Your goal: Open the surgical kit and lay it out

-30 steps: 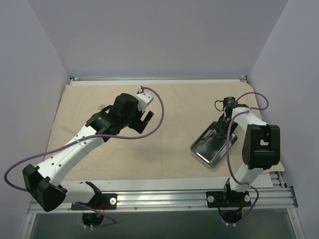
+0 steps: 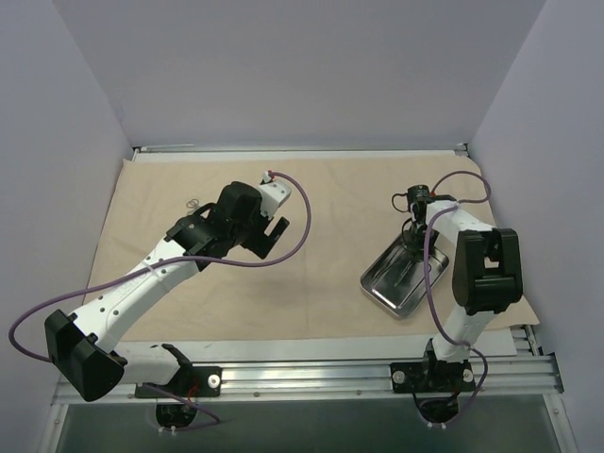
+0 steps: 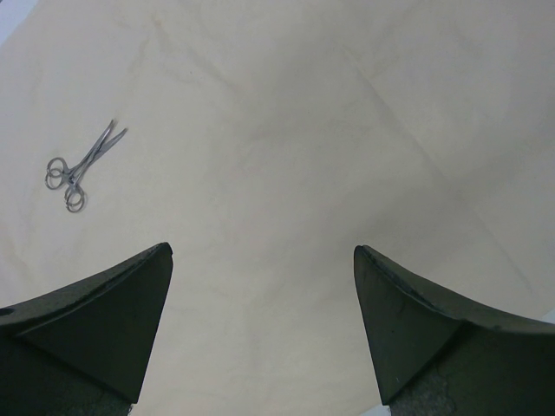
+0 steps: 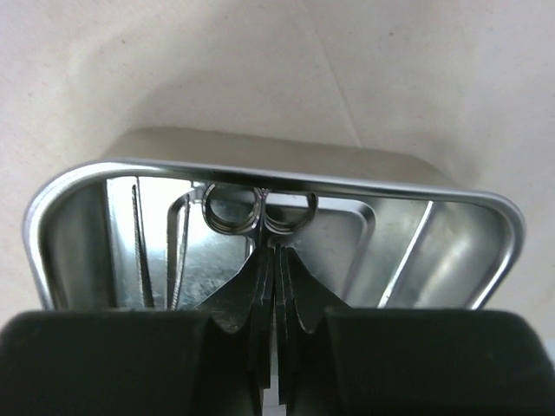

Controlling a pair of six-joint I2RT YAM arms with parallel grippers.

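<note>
A metal tray (image 2: 391, 288) lies on the right side of the cloth. My right gripper is down at that tray, its fingers shut. Just past its tips, in the right wrist view, are the finger rings (image 4: 229, 227) of a scissor-like instrument inside the tray; nothing shows clearly between the fingers. Thin metal tools (image 4: 140, 243) lie to the left in the tray, and the tray's own bent edge gleams on the right. Over bare cloth, my left gripper is open and empty. Ringed forceps (image 3: 85, 166) rest on the cloth at the left.
The beige cloth (image 2: 326, 293) is bare across its middle. Walls (image 2: 302, 75) enclose the back and sides. Purple cables (image 2: 160, 271) loop along both arms. The tray's raised rim (image 4: 286, 179) stands close around the right fingers.
In the top view my right arm has shifted slightly left over the tray. The left arm has moved slightly, and the tray looks unmoved.
</note>
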